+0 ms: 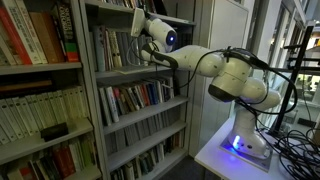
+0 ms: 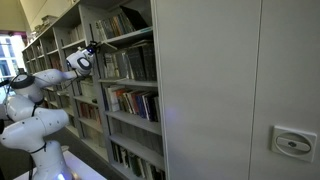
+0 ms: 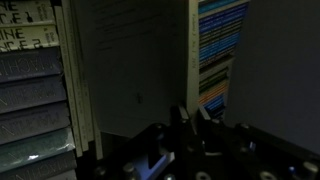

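Observation:
In the wrist view my gripper points into the shelving, its fingers close together at the lower middle. A thin pale strip (image 3: pixel 193 60) runs down to the fingertips and appears pinched between them; whether it is a book's edge or part of the shelf, I cannot tell. Left of the strip lies a broad dark surface. In exterior view 1 the gripper (image 1: pixel 139 24) is raised at the top shelf of the bookcase. Exterior view 2 shows the arm's wrist (image 2: pixel 79 60) up against the bookcase, fingertips too small to make out.
Dark book spines (image 3: pixel 32 95) lie left in the wrist view, coloured spines (image 3: pixel 218 45) on the right. Rows of books fill lower shelves (image 1: pixel 130 152). A white table (image 1: pixel 225 160) carries the arm's base. Loose cables (image 1: pixel 295 150) hang beside it.

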